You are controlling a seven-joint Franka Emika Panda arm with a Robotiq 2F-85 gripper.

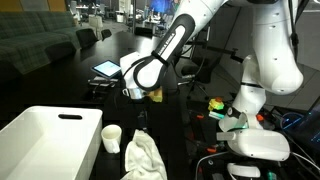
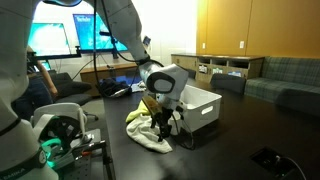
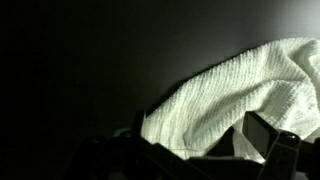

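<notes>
A white cloth lies crumpled on the dark table, near the front in exterior view 1. Just above its far edge hangs my gripper, pointing down. In the wrist view the ribbed cloth spreads under and beyond the gripper, whose fingers stand wide apart, open, with no part of the cloth held. Exterior view 2 has the gripper low beside the cloth; whether the tips touch it, I cannot tell.
A white mug stands close to the cloth's left side. Left of it is a large, empty-looking white box. A black device with a cable lies on the table in exterior view 2. Much of the table is bare.
</notes>
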